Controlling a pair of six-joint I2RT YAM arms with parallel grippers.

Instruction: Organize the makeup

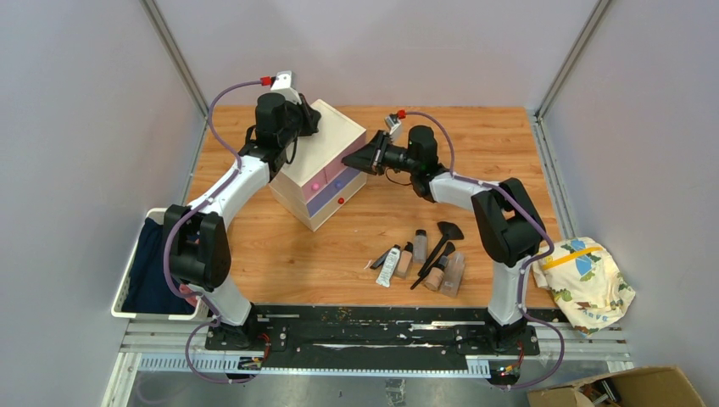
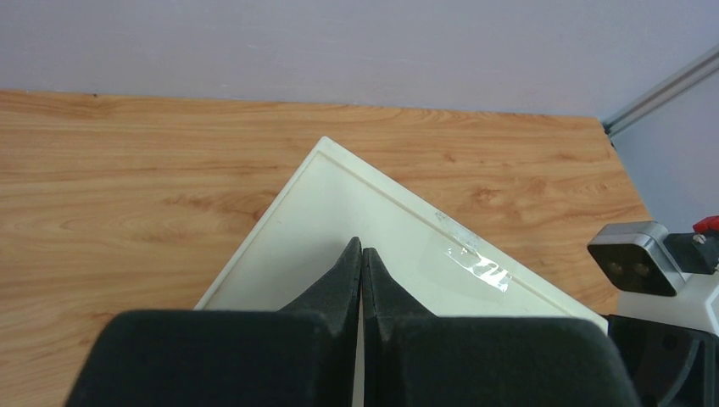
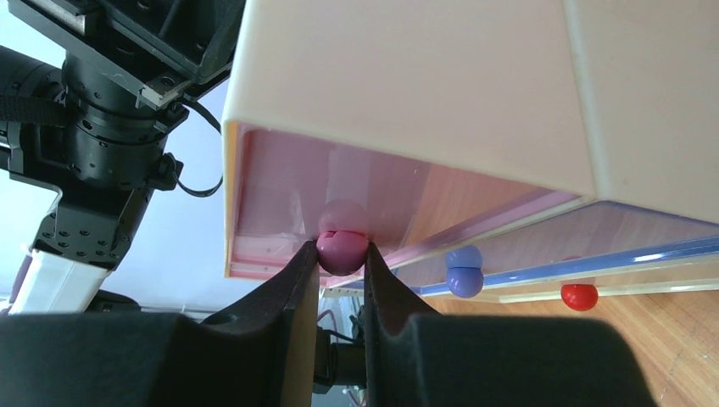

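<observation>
A small cream drawer cabinet (image 1: 320, 151) stands angled on the table, with pink upper drawers (image 1: 333, 170), a purple drawer (image 1: 321, 201) and a cream bottom one. All look shut. Above its top hangs my left gripper, shut with nothing between its fingers. My right gripper reaches the front of an upper pink drawer; its fingertips stand close on both sides of the pink knob (image 3: 342, 253) and seem to touch it. Makeup lies in a group at the table's front: a white tube (image 1: 388, 267), bottles (image 1: 420, 246) and dark brushes (image 1: 443, 237).
Below the pink knob are a blue knob (image 3: 465, 280) and a red knob (image 3: 579, 297). A white basket (image 1: 124, 288) with dark cloth sits left, a patterned cloth pouch (image 1: 589, 288) right. Bare table (image 1: 271, 263) lies between cabinet and makeup.
</observation>
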